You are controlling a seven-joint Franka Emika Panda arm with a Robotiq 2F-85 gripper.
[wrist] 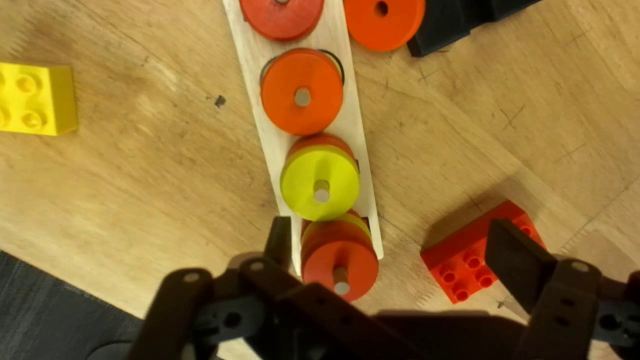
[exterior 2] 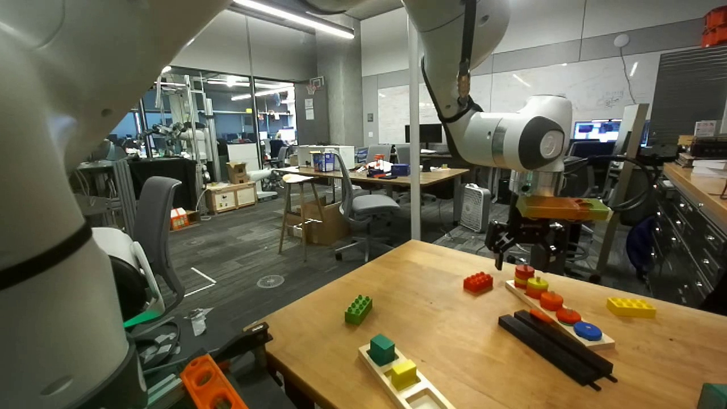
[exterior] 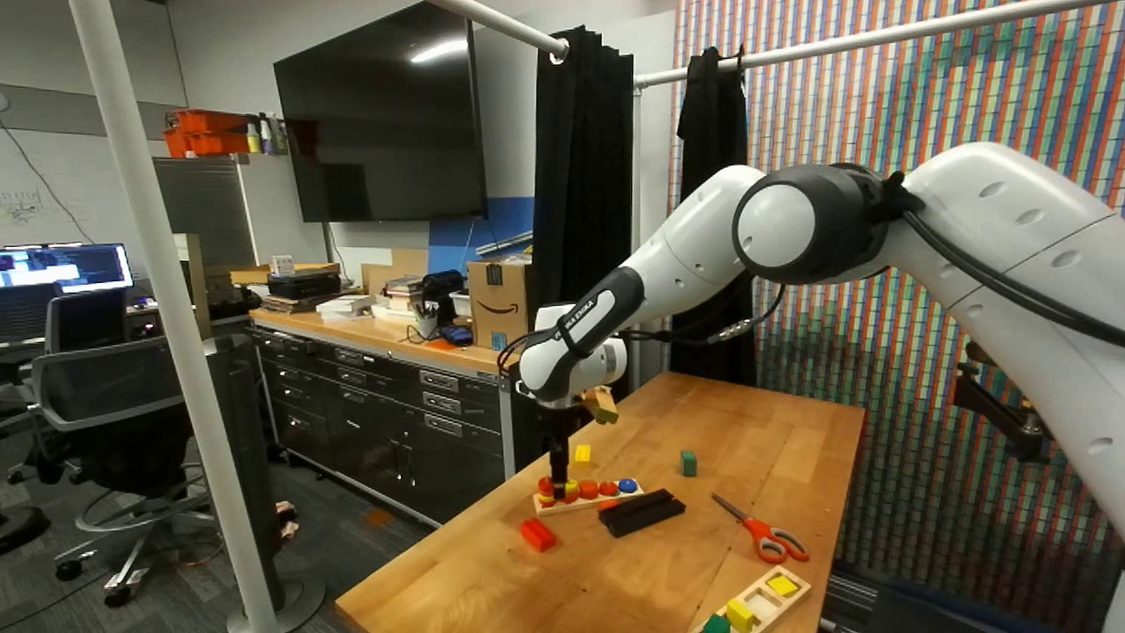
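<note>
My gripper points down with its fingers spread wide, nothing held between them. In exterior view 2 the gripper (exterior 2: 521, 259) hangs just above the end of a wooden peg board (exterior 2: 515, 289). That end peg bears a red-topped stack of discs (wrist: 340, 270), beside my left finger (wrist: 279, 240) in the wrist view. Further along stand a yellow-topped stack (wrist: 319, 180), an orange-topped stack (wrist: 300, 99), a red disc (wrist: 282, 18) and a blue disc (exterior 2: 587, 331). One loose orange disc (wrist: 384, 21) lies beside the board.
Close to my right finger lies a red block (wrist: 480, 255). A yellow block (wrist: 42, 99), black bars (exterior 2: 555, 347), scissors (exterior: 772, 540), a green block (exterior 2: 358, 309) and a shape tray (exterior 2: 430, 399) are spread around. Bare tabletop separates them.
</note>
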